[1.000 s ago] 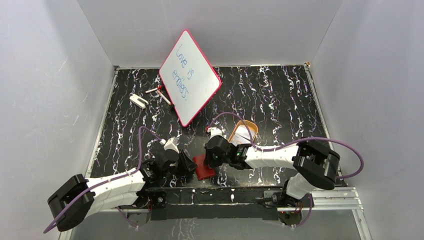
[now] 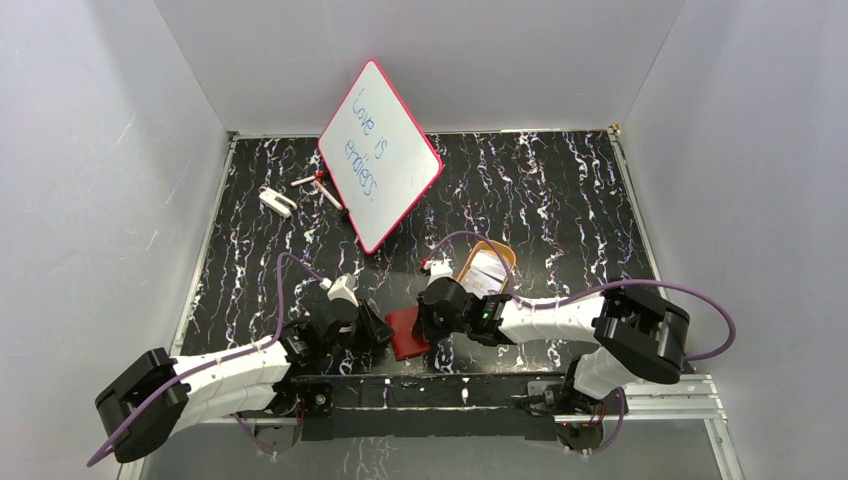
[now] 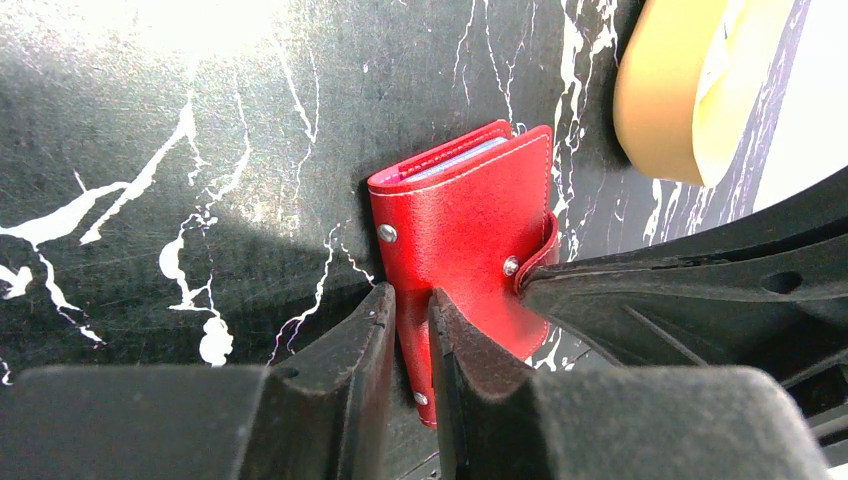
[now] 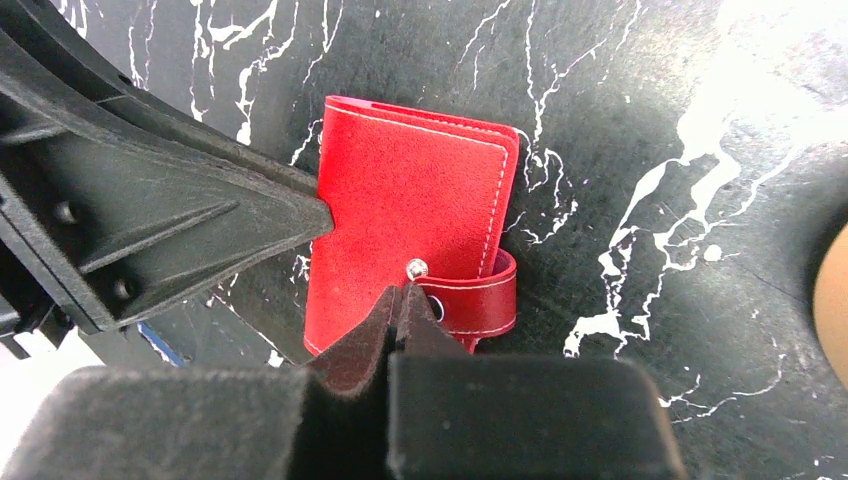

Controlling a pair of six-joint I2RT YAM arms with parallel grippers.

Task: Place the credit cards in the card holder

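A red leather card holder [image 2: 405, 335] lies on the marble table at the front centre, its snap strap on one side and card sleeves showing along an edge in the left wrist view. My left gripper is at the holder's spine edge, its fingers nearly together; whether they pinch the holder is hard to see, though it appears held there. My right gripper is shut, its tips at the strap by the snap, nothing clearly between them. An orange tray [image 2: 508, 250] with white cards [image 2: 485, 270] stands behind the right arm.
A whiteboard [image 2: 380, 150] with handwriting lies at the back, with markers [image 2: 325, 195] and a white eraser [image 2: 278, 202] to its left. The table's back right is clear. The front edge is close below both grippers.
My right gripper and arm have shifted slightly to the right and towards the front. The left arm and the card holder look unchanged.
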